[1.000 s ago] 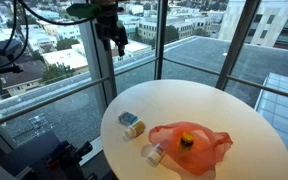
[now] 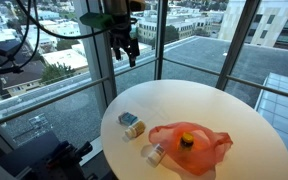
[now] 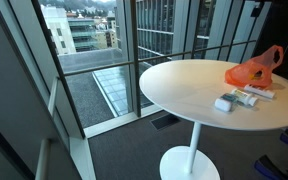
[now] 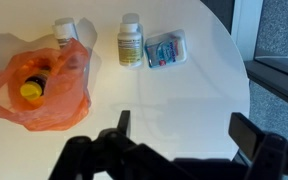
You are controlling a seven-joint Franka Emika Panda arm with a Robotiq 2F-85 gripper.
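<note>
My gripper (image 2: 125, 58) hangs high above the left rim of the round white table, and its fingers are spread in the wrist view (image 4: 180, 122) with only bare tabletop between them. A small clear box (image 4: 165, 50) with blue and red contents lies beside a bottle (image 4: 130, 47) that has a white cap and a yellowish label. Farther left is a white container (image 4: 66, 32) close against an orange translucent plastic bag (image 4: 72, 103). In the bag's folds sits a dark item with a yellow top (image 4: 31, 90). Nothing touches the gripper.
The white table (image 2: 234, 110) has free room at its back and right. Tall windows with dark frames (image 2: 161, 40) stand close behind it. Dark equipment (image 2: 59, 158) is on the floor side at lower left.
My gripper has shifted a little to the right and its wrist has turned slightly in exterior view 1. The objects on the table have stayed where they were.
</note>
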